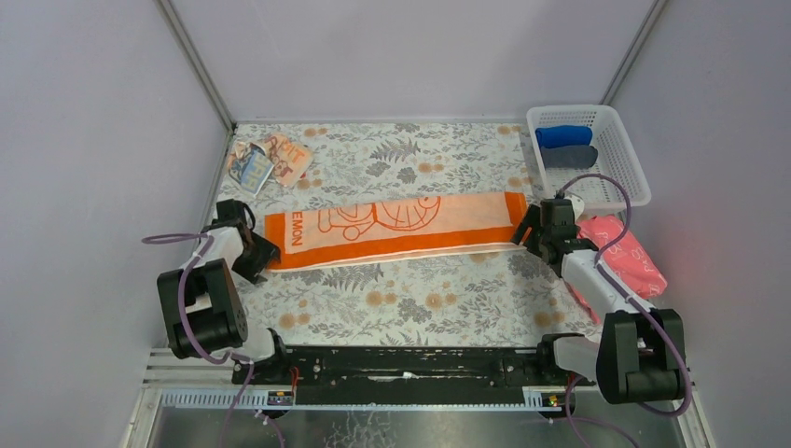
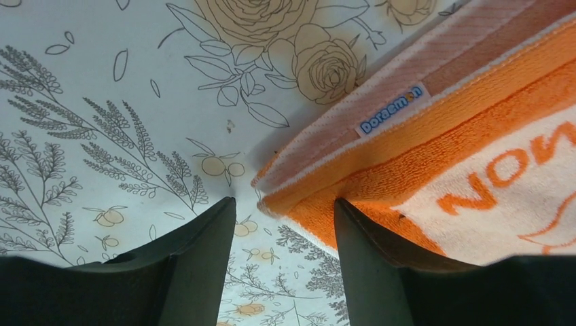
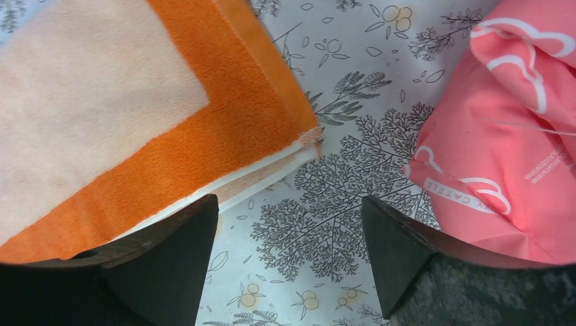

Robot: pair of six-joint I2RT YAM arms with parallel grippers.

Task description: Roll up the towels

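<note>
An orange and cream towel [image 1: 392, 229] lies as a long folded strip across the middle of the table. At its left end is my left gripper [image 1: 256, 252]; in the left wrist view its open fingertips are just at the folded corner [image 2: 306, 204] with the Doraemon label [image 2: 390, 109]. At the right end, my right gripper [image 1: 527, 233] is open beside the orange corner [image 3: 272, 122], which in the right wrist view lies straight above the space between its fingertips, with bare cloth between them.
A white basket [image 1: 611, 159] with a blue roll [image 1: 564, 135] and a grey roll [image 1: 569, 157] stands back right. A pink cloth [image 1: 630, 261] lies at the right edge, printed cloths [image 1: 284, 159] back left. The front middle is clear.
</note>
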